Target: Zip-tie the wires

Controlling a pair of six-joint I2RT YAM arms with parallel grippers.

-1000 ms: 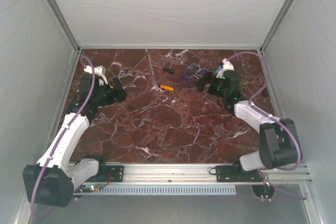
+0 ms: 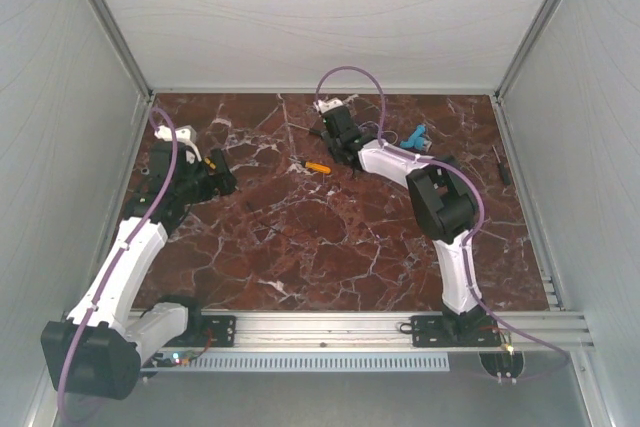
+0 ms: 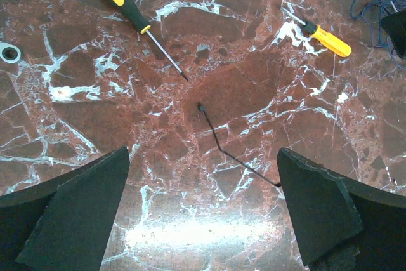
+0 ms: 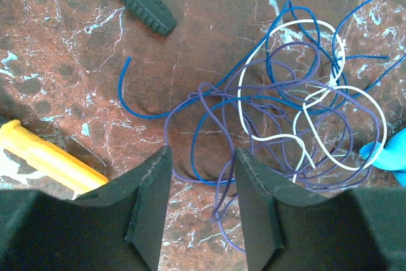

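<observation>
A loose tangle of blue, purple and white wires (image 4: 276,103) fills much of the right wrist view. My right gripper is over its near edge, part open, with purple and blue strands showing between and beyond the fingers; I cannot tell whether it touches them. My left gripper hangs open at the left side of the table. A thin black strip with a head (image 3: 221,149), apparently a zip tie, lies bent on the marble below it.
Yellow screwdrivers (image 3: 327,41) lie on the table (image 2: 290,247), with a dark-handled tool (image 4: 136,1) left of the wires and a blue object (image 4: 390,153) right of them. The front middle is mostly clear.
My right arm has moved left and back, so its gripper is now over the wires. The left arm has stayed nearly still.
</observation>
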